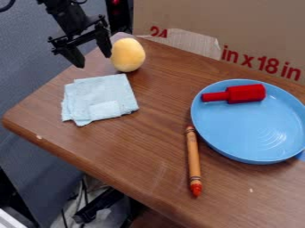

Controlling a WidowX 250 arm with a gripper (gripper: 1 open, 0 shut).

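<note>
My black gripper [91, 52] hangs over the back left edge of the table, fingers apart with nothing visible between them. Just to its right sits a yellow rounded object [128, 55]. Below lies a folded pale blue cloth [99, 96]. On the right, a red cylindrical object with a handle [242, 93] lies on a blue plate [256, 134]. A large orange crayon [193, 160] lies left of the plate.
A cardboard box [226, 31] stands along the back of the wooden table [119, 160]. The front left and middle of the tabletop are clear. Beyond the left edge is a drop to the floor.
</note>
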